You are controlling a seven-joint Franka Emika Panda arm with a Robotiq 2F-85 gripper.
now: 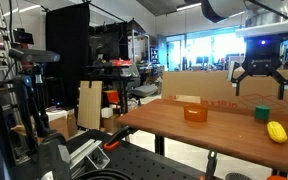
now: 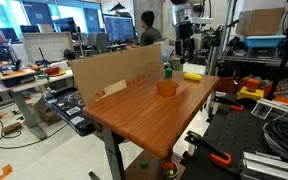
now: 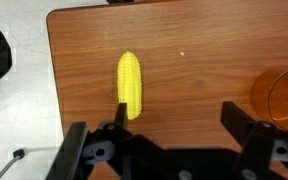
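Above the right part of the wooden table hangs my gripper (image 1: 262, 88), open, its fingers wide apart with nothing between them. A yellow, corn-like object (image 1: 276, 132) lies on the tabletop below it, near the right end. In the wrist view this yellow object (image 3: 129, 82) points lengthwise up the picture, ahead of the fingers and left of the middle of the gap. An orange round bowl (image 1: 195, 113) stands farther left on the table, and the wrist view catches part of the bowl (image 3: 281, 92) at its right edge. Behind the yellow object is a small green item (image 1: 262, 113).
The wooden table (image 2: 164, 115) is bare between the bowl and the yellow object. A brown panel (image 2: 119, 73) stands along one long side. In the wrist view, the table ends left of the yellow object, with pale floor (image 3: 29, 110) beyond.
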